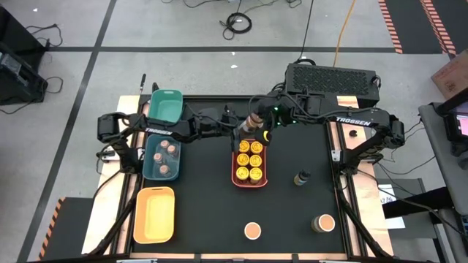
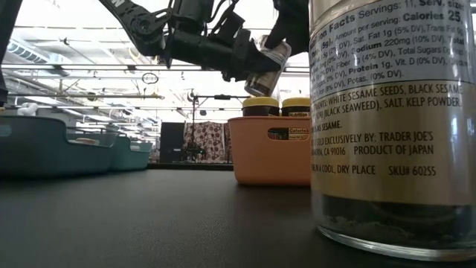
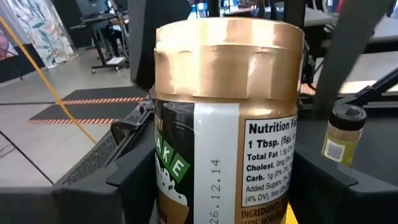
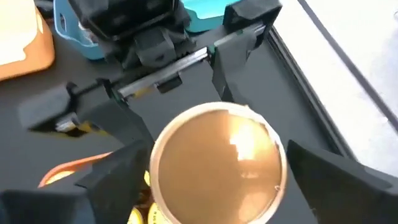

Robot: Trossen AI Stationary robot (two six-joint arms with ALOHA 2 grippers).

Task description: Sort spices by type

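Note:
A spice jar with a copper-gold lid point(image 3: 227, 62) is held upright-ish in the left wrist view, where my left gripper is shut on its sides. In the low view the same jar point(image 2: 269, 65) hangs tilted above the red tray. My right gripper still surrounds the jar lid point(image 4: 217, 171), but a sliver of tray shows between its left finger and the jar, so it stands open. From above, both grippers meet over the back end of the red tray point(image 1: 235, 175), which holds several yellow-lidded jars point(image 1: 256, 161).
At the left are a teal tray point(image 1: 166, 106), a blue tray point(image 1: 148, 169) with several copper-lidded jars and an empty orange tray point(image 1: 153, 214). A black-capped bottle point(image 1: 301, 177) and two copper-lidded jars point(image 1: 252, 231) stand loose. Front left of the mat is taken up by the orange tray.

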